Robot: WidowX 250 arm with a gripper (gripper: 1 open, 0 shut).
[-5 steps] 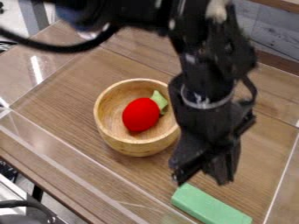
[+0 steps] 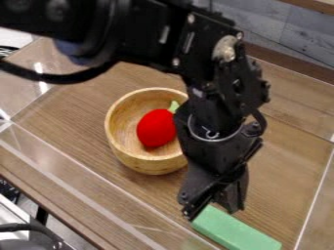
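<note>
My gripper (image 2: pixel 209 200) hangs low over the front right of the wooden table, its fingertips just above and beside the left end of a mint-green bar (image 2: pixel 237 230); it looks shut, with nothing visible between its fingers. A wooden bowl (image 2: pixel 125 142) behind it to the left holds a red round object (image 2: pixel 156 127) and a green item (image 2: pixel 175 104), partly hidden by my arm.
The table (image 2: pixel 59 117) is bare on the left and along the right side. A grey wall (image 2: pixel 268 39) stands at the back. Black cables lie at the lower left edge.
Over the last second my gripper moved down and left toward the green bar's left end. The bar and bowl look unmoved.
</note>
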